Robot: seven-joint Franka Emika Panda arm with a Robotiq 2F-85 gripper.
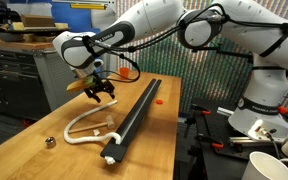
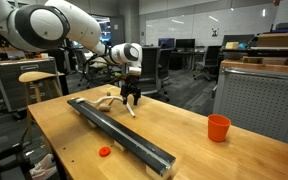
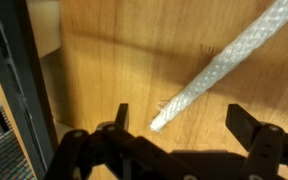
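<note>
A white rope [image 1: 72,127] lies in a curve on the wooden table, its far end reaching toward my gripper [image 1: 103,98]. From the second exterior side, the gripper [image 2: 131,101] hangs just over the same rope [image 2: 125,107]. In the wrist view the rope [image 3: 224,66] runs diagonally from the upper right down to its end, between the spread fingers of the gripper. The fingers are open and grasp nothing. Whether the fingertips touch the table cannot be told.
A long black bar [image 1: 136,118] lies beside the rope, with a small red disc [image 1: 160,101] beyond it. An orange cup [image 2: 218,127] stands on the table's open side. A small metal can [image 1: 50,142] sits near the rope. Much bare wood surrounds them.
</note>
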